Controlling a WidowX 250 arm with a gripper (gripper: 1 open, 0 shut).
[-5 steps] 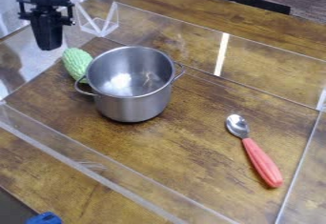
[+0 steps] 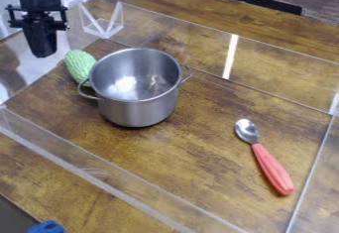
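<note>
At the upper left edge hangs my black gripper (image 2: 42,41), above and left of a pale green, bumpy vegetable-like object (image 2: 81,63). That object lies just left of a steel pot (image 2: 139,108) with two side handles, which looks empty. A spoon with a red handle (image 2: 271,168) lies on the wooden surface to the right. The gripper's fingertips are small and dark, and nothing shows held in them.
Clear plastic walls border the wooden work surface (image 2: 185,153). The wood between pot and spoon is clear, as is the area below the pot. A blue object (image 2: 46,227) sits at the bottom left corner.
My gripper has moved slightly left, toward the image edge. The pot, spoon and green object have not moved.
</note>
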